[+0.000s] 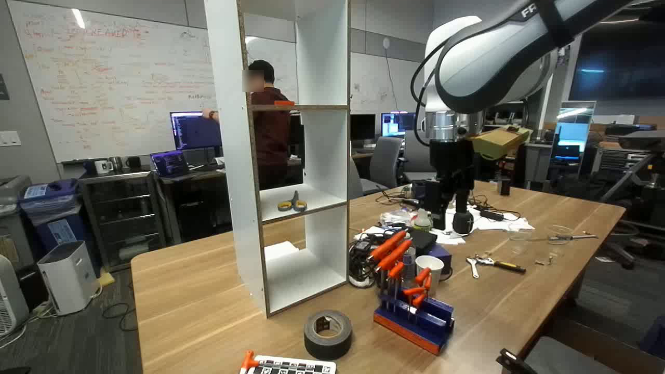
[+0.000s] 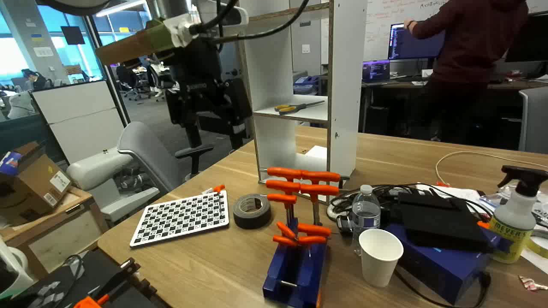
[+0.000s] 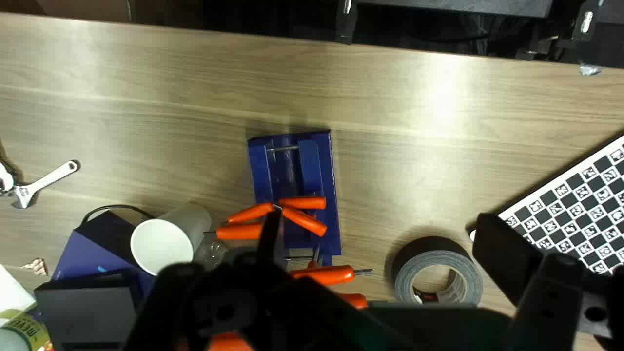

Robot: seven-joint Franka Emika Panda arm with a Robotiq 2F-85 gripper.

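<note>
My gripper hangs high over the table, its fingers wide apart and nothing between them in the wrist view. One black finger (image 3: 503,254) shows at the right, above the tape and checkered board. Below the gap stands a blue tool holder (image 3: 320,169) carrying several orange-handled hex keys (image 2: 318,176). Beside it lies a roll of dark tape (image 3: 436,272). A white paper cup (image 2: 380,256) is upright close to the holder. On the middle shelf of the white shelf unit (image 1: 283,262) rest scissors (image 1: 293,203) with yellow-and-grey handles.
A checkered board (image 2: 182,218) lies near the table edge. Around the blue box (image 2: 442,269) are a water bottle (image 2: 365,213), a spray bottle (image 2: 513,220) and tangled cables. Wrenches (image 1: 474,267) lie on the far side. Bare wood (image 3: 386,93) stretches along the edge by the holder.
</note>
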